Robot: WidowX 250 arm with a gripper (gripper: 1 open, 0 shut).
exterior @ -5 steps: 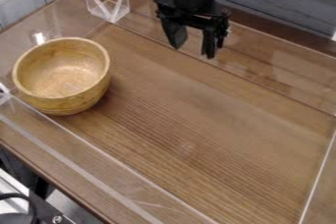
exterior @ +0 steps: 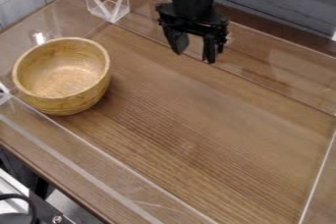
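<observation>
The black robot gripper [exterior: 195,33] hangs at the back centre of the wooden table [exterior: 197,140], its dark fingers low over the bare surface. It stands open, and no object shows between its fingers. Fine detail at the fingertips is too small to tell.
A yellow bowl [exterior: 62,96] sits at the left. A clear plastic V-shaped piece [exterior: 108,5] stands at the back left, left of the gripper. The middle, front and right of the table are clear. A grey wall edge runs along the back.
The gripper has shifted slightly and changed its pose a little at the back centre. The bowl and clear plastic piece have not moved.
</observation>
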